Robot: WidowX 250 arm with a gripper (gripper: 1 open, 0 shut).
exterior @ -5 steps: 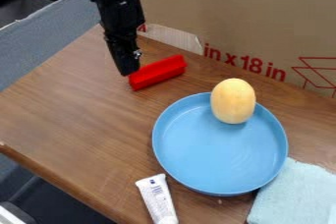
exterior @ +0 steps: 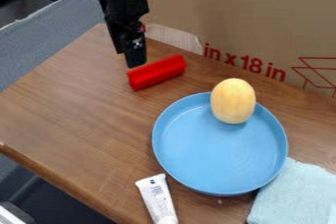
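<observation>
The black gripper (exterior: 133,51) hangs open over the wooden table, just above and behind the left end of a long red block. A blue plate (exterior: 210,163) sits to the right, holding a pale yellow oval object (exterior: 233,101) at its back edge. Whether the fingertips touch the cylinder cannot be told.
A white tube (exterior: 156,199) lies at the front edge, with a pale cloth (exterior: 292,197) at lower right. A cardboard box (exterior: 243,22) stands along the back. The left part of the table (exterior: 66,110) is clear.
The gripper has risen a little from lower on the red block's left end. The block, plate and other objects look unmoved.
</observation>
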